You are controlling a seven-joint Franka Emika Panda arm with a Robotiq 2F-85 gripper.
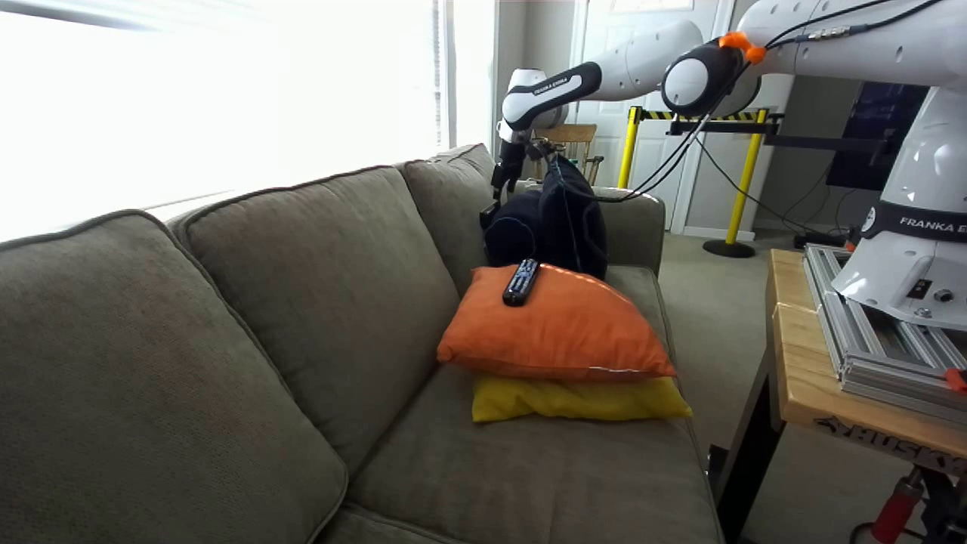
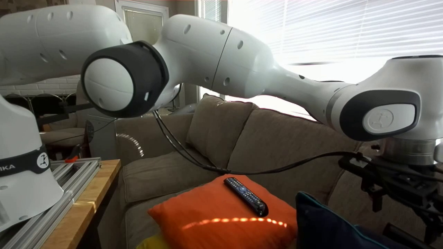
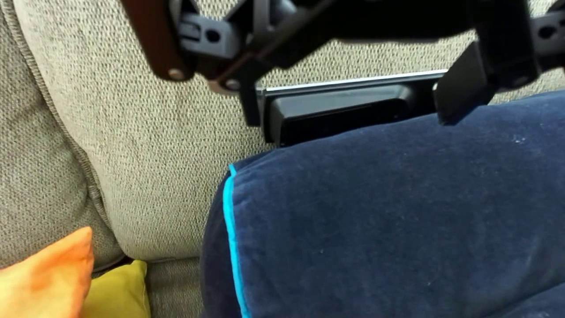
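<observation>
My gripper is open in the wrist view, its two fingers spread near the ends of a black box-like object [image 3: 339, 111] with a light edge. That object lies between the sofa back cushion and a dark blue pillow [image 3: 392, 212] with bright blue piping, which hides its lower part. Whether the fingers touch it, I cannot tell. From exterior view 1, the black object [image 1: 489, 214] shows as a small dark corner just below the gripper [image 1: 498, 195]. A black remote [image 1: 521, 282] lies on the orange pillow [image 1: 580, 317], away from my gripper.
Beneath the orange pillow is a yellow pillow [image 1: 580, 400]. A second dark blue pillow [image 1: 573, 217] stands upright beside the gripper. The sofa back cushion [image 3: 148, 132] rises close behind the fingers. The front sofa seat [image 1: 544, 480] is clear.
</observation>
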